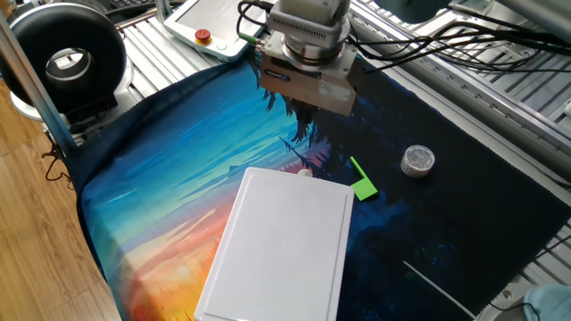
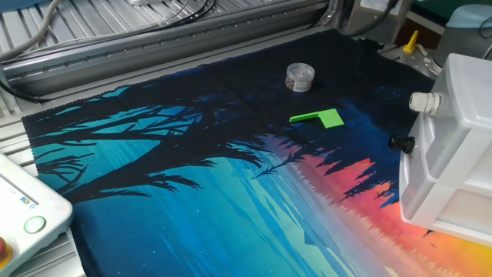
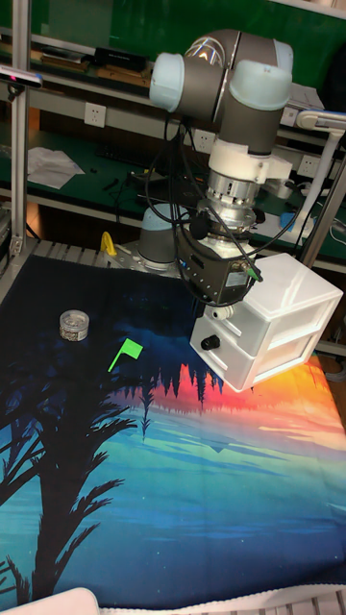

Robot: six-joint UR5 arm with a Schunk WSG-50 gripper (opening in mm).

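My gripper (image 1: 308, 87) hangs over the cloth's dark edge, behind the white drawer box (image 1: 277, 245) as exterior view 1 sees it. The gripper's body (image 3: 218, 275) also shows in exterior view 3, where it overlaps the box in the picture. Its fingertips do not show clearly, so its opening cannot be made out. On the cloth lies a flat green flag-shaped piece (image 2: 330, 118) with a thin stem. A small clear round jar (image 2: 300, 77) stands upright beyond it. Both are apart from the gripper.
The box carries a white knob (image 2: 421, 102) and a black knob (image 2: 401, 144), one above the other. A printed cloth (image 2: 192, 223) covers the table, with much bare room. A teach pendant (image 1: 214, 27) rests at the edge, and cables (image 1: 464, 45) run behind the arm.
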